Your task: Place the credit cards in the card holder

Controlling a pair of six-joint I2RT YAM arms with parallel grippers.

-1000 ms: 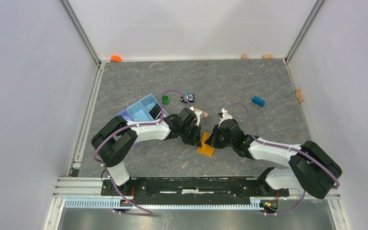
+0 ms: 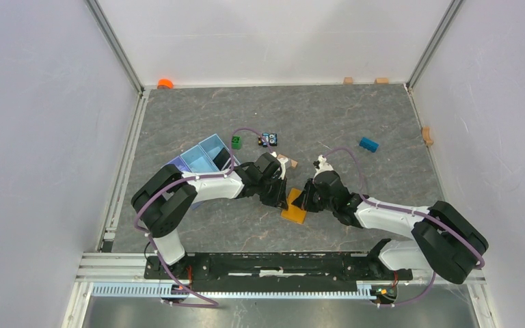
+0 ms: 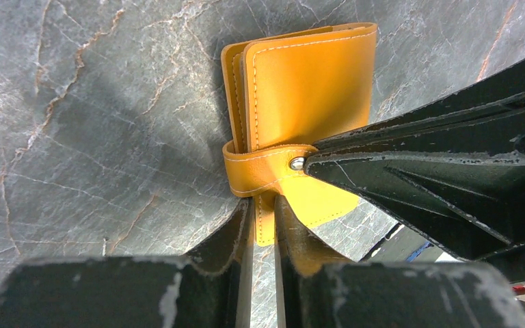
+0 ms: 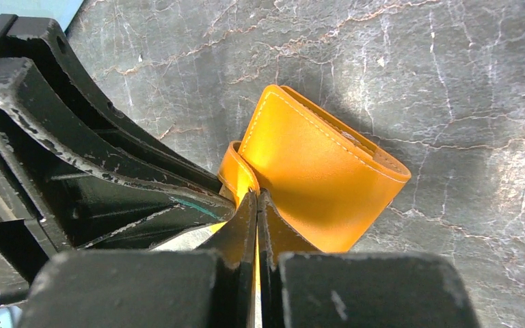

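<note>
The orange card holder [image 2: 294, 213] lies folded on the grey table between both grippers. Its strap [image 3: 256, 171] with a metal snap [image 3: 297, 163] crosses the front. My left gripper is slightly open at the strap's lower edge, with orange leather visible through its narrow gap. From the other side, my right gripper is shut with its tips against the strap by the snap; whether leather is pinched there I cannot tell. A pale edge [image 4: 351, 137] shows inside the fold of the holder. No credit card can be clearly made out.
A blue compartment tray [image 2: 195, 158] with a dark item in it stands behind the left arm. Farther back are a green block [image 2: 236, 142] and a small blue-black object [image 2: 268, 139]. A blue block [image 2: 368, 144] lies right. The back of the table is mostly clear.
The left arm has shifted very slightly. The right arm moved a little and came back. The holder stays in nearly the same place.
</note>
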